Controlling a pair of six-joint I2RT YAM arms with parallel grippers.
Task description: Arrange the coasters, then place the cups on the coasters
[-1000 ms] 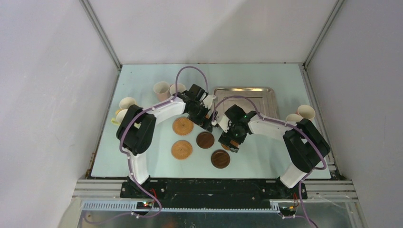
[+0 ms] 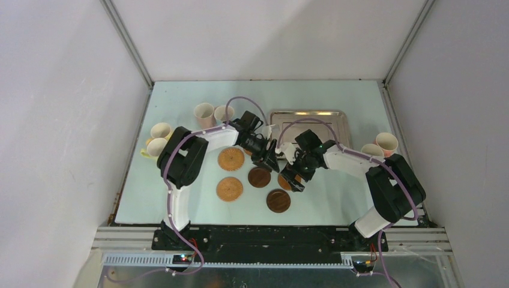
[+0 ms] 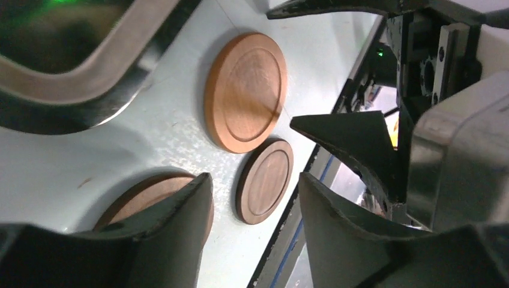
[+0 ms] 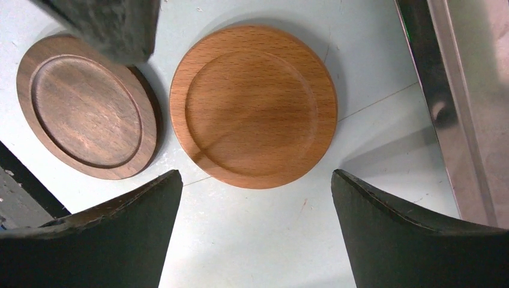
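Note:
Several cups stand near the table's sides: a white cup and its neighbour at the back left, yellow-handled cups at the far left, pinkish cups at the right. Wooden coasters lie mid-table, among them a light woven one and a dark one. My left gripper hangs over the middle, part open and empty, with coasters beyond its fingers. My right gripper is open above a brown coaster, nothing between its fingers.
A metal tray lies behind the grippers, its edge close to the right one in the right wrist view. Both grippers are near each other. Bare table shows at the front right.
The left gripper has moved right and slightly forward, closer to the right gripper. The right gripper has shifted slightly right, uncovering more of the coaster beneath it. Cups and coasters stay put.

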